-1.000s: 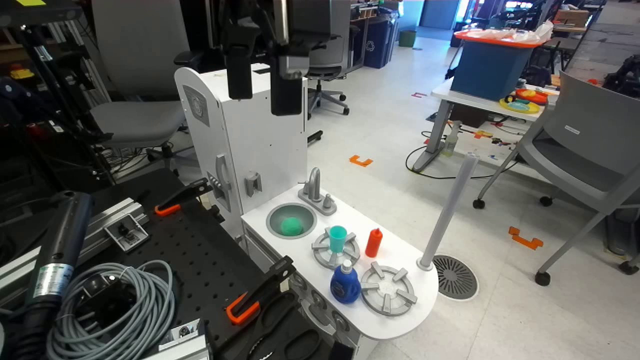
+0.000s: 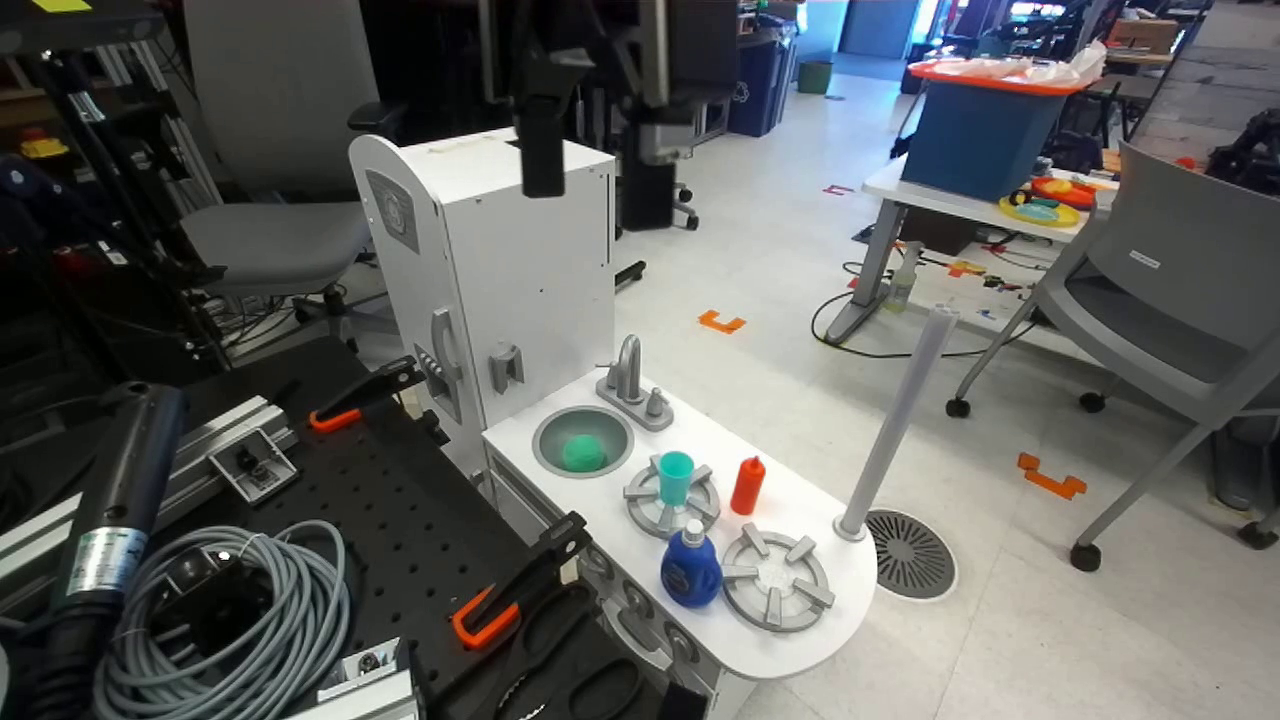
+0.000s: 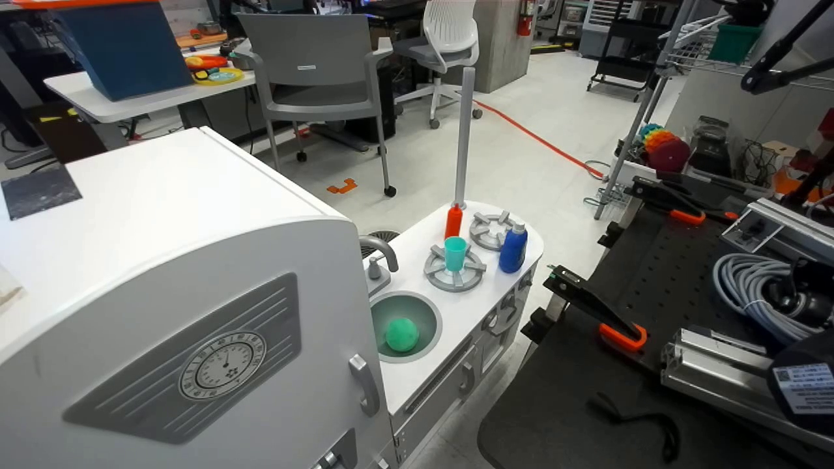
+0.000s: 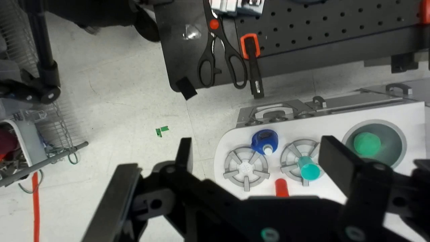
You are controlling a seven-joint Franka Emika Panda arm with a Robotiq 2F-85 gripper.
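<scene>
High over the toy kitchen, my gripper [image 2: 597,206] hangs open with nothing between its fingers; in the wrist view its two dark fingers [image 4: 340,163] stand wide apart. Below it on the white counter [image 2: 792,672], a teal cup [image 2: 675,478] stands upright on one grey burner. A red bottle [image 2: 747,486] is upright beside that burner. The blue bottle [image 2: 691,566] stands near the counter's front edge, between the two burners. Inside the round grey sink [image 3: 432,319] lies a green ball [image 3: 402,335]. The gripper touches none of these.
A tall white toy fridge [image 2: 528,240] rises at one end of the counter, and a grey post [image 2: 897,420] at the other. The grey faucet [image 2: 629,370] stands behind the sink. Alongside runs a black perforated table [image 2: 408,528] with clamps, scissors [image 4: 221,48] and coiled cable.
My gripper has shifted to the right in exterior view 1, and its fingers are still wide apart. The cup, bottles and ball have not moved.
</scene>
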